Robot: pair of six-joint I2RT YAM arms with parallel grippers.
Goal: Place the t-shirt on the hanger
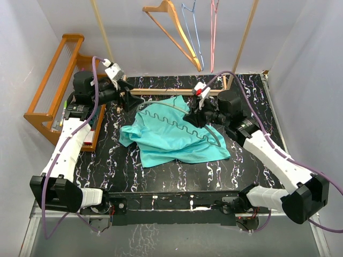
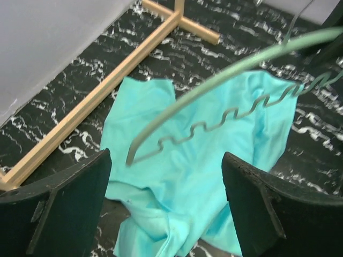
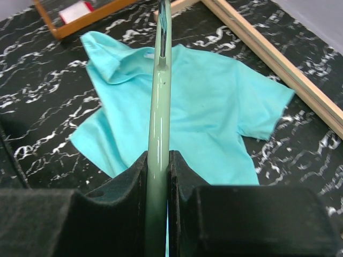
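Note:
A pale green hanger [image 1: 164, 105] with a wavy lower bar is held above the crumpled turquoise t-shirt [image 1: 166, 144] on the black table. My right gripper [image 1: 194, 119] is shut on the hanger's arm, which runs straight up through the right wrist view [image 3: 158, 123]. My left gripper [image 1: 128, 100] is open beside the hanger's other end; in the left wrist view that end [image 2: 139, 140] hangs over the space between the fingers, with the t-shirt [image 2: 209, 150] below.
A wooden frame [image 1: 155, 91] runs along the table's back. A wooden rack [image 1: 45, 113] stands at the left. Wooden, blue and pink hangers [image 1: 171, 24] hang above the back. The table's front [image 1: 177, 176] is clear.

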